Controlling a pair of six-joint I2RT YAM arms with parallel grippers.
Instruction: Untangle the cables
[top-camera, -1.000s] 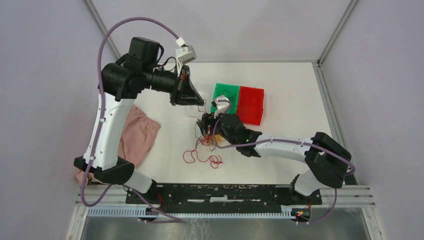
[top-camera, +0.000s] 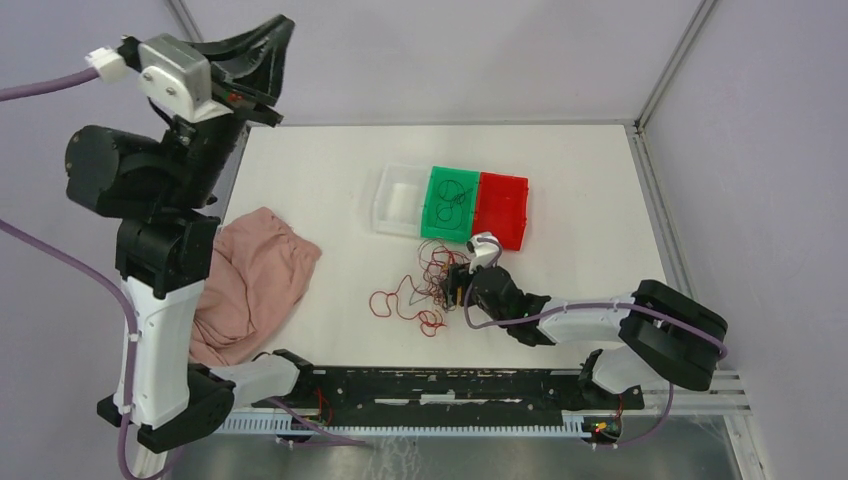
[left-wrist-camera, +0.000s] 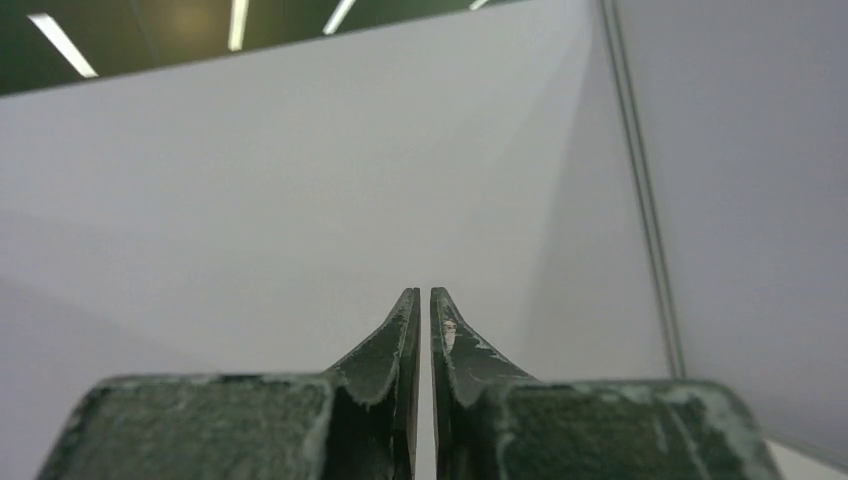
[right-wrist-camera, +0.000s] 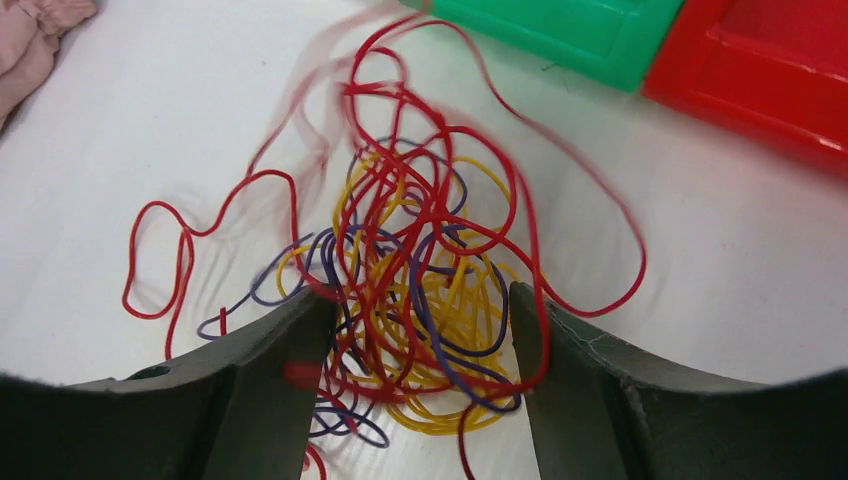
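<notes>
Red, blue and yellow cables lie in a tangled heap (right-wrist-camera: 430, 270) on the white table, below the boxes in the top view. My right gripper stands open around it, fingers apart on both sides of the strands. Some upper red loops are blurred in the right wrist view. A loose red strand (top-camera: 408, 305) spreads left of the heap. High at the upper left, my left gripper is shut; a narrow slit separates its fingers and no cable shows between them or hangs from it.
A clear white box (top-camera: 400, 200), a green box (top-camera: 433, 215) with a dark cable inside, and a red box (top-camera: 500, 205) stand in a row behind the heap. A pink cloth (top-camera: 250, 285) lies at left. The table's right side is free.
My left gripper has swung up and left. My right gripper has shifted right and lower in view.
</notes>
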